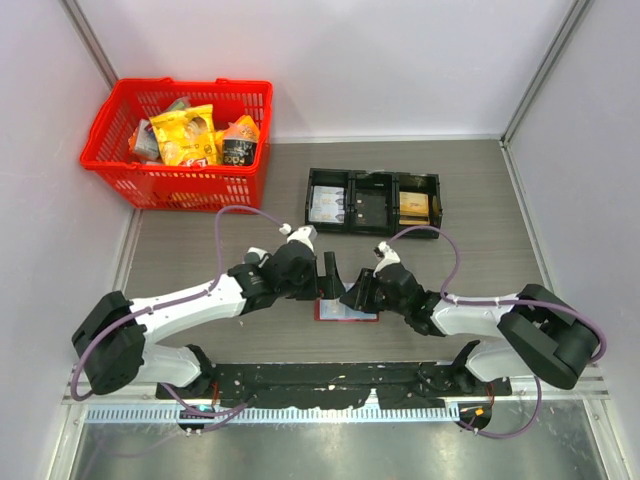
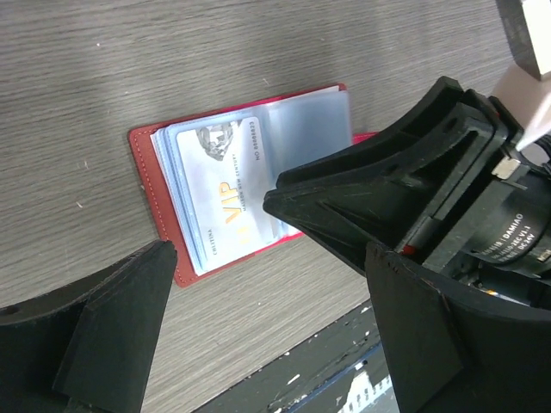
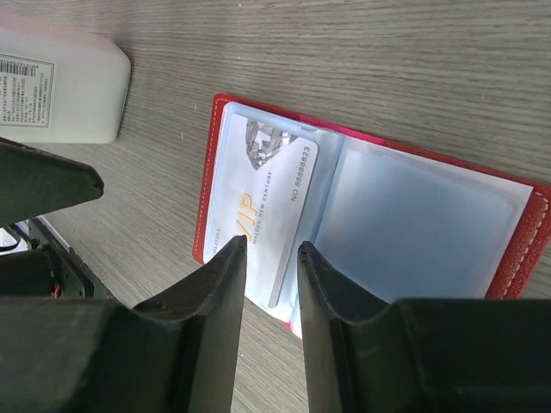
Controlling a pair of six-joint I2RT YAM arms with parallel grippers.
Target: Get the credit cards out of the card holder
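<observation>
The red card holder (image 1: pixel 336 314) lies open on the table, its clear sleeves (image 3: pixel 413 224) on one side and a white VIP card (image 2: pixel 219 189) in the other. My left gripper is open above the holder, its two fingers wide apart. My right gripper is low over the VIP card, its fingertips part open with a gap between them and no card visible between them. In the left wrist view the right gripper's black fingers reach over the holder's near edge.
A black divided organizer (image 1: pixel 373 175) with cards stands behind the holder. A red basket (image 1: pixel 170 180) of snack bags is at the back left. A white object (image 3: pixel 69 112) lies beside the holder. Bare table surrounds them.
</observation>
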